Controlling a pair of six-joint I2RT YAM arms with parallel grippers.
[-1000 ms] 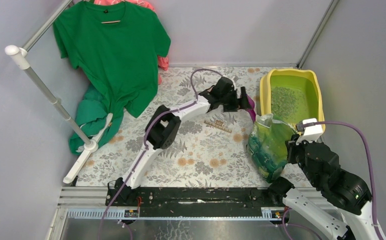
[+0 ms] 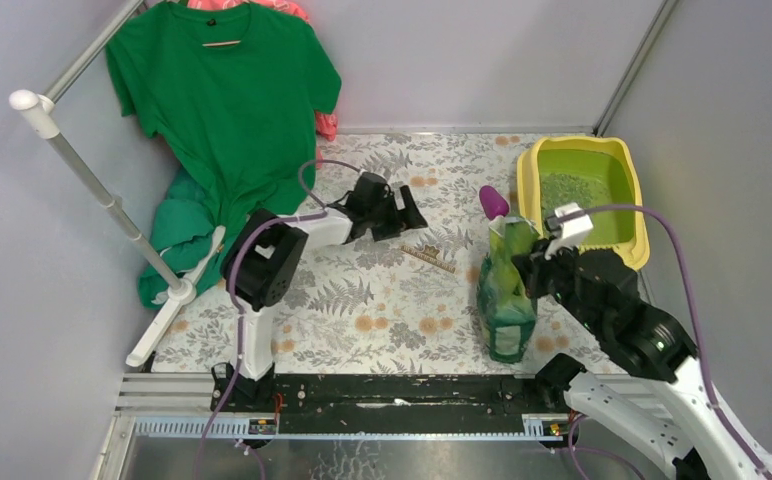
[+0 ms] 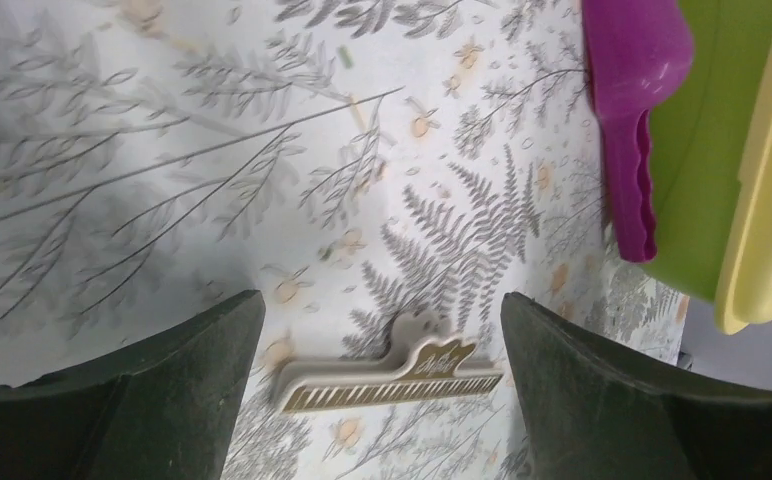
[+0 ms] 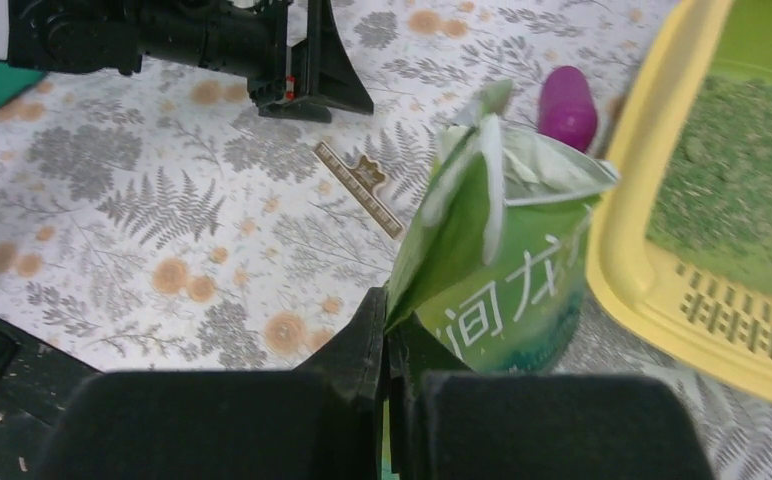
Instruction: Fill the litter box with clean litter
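Note:
The green litter bag (image 2: 507,300) stands left of the yellow-rimmed litter box (image 2: 526,190), its top part folded and crumpled. In the right wrist view, the bag's thin edge (image 4: 402,285) runs between the fingertips of my right gripper, which is shut on it. Some litter (image 4: 742,170) lies on the floor of the box. My left gripper (image 2: 417,210) is open above the patterned mat, nothing between its fingers. A purple scoop (image 2: 493,202) rests beside the box, partly hidden behind the bag.
A small comb-like wooden piece (image 2: 428,259) lies on the mat between the left gripper and the bag. Green shirts (image 2: 227,100) hang from a rack at the left. The front-middle of the mat (image 2: 392,330) is clear.
My left arm has drawn back leftward, away from the scoop and box. The right gripper has moved left and a little up with the bag, which now stands straighter and farther left.

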